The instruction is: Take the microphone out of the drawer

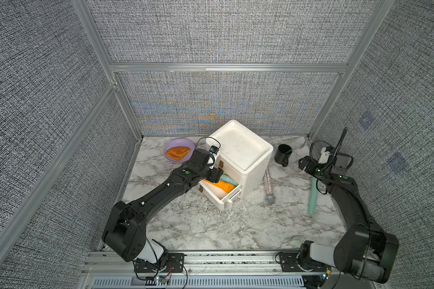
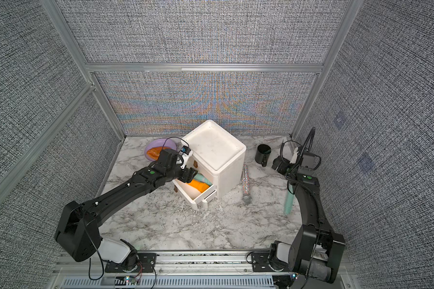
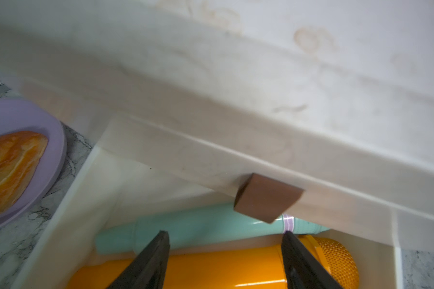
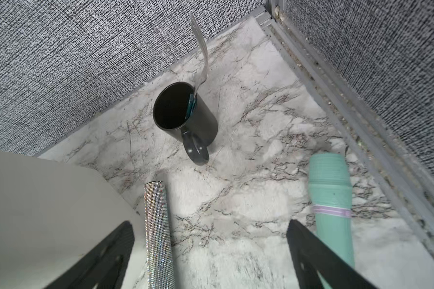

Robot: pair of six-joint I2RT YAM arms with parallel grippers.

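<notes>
In the pulled-out drawer (image 1: 220, 204) of the white cabinet lie an orange microphone (image 3: 226, 266) and, behind it, a mint-green microphone (image 3: 188, 228). My left gripper is over the drawer, its two fingers (image 3: 149, 257) apart; in the left wrist view they overlap the orange microphone, and neither microphone appears gripped. A brown block-shaped knob (image 3: 268, 197) on the cabinet front hides part of the mint one. My right gripper stands open at the right side of the table, with tabletop and the glittery microphone showing between its fingers.
The white cabinet (image 1: 241, 144) rises right behind the drawer. A purple bowl (image 1: 193, 145) holding bread is to its left. On the right are a black mug (image 4: 204, 122), a glittery microphone (image 4: 158, 231) and another mint microphone (image 4: 330, 192). The front tabletop is clear.
</notes>
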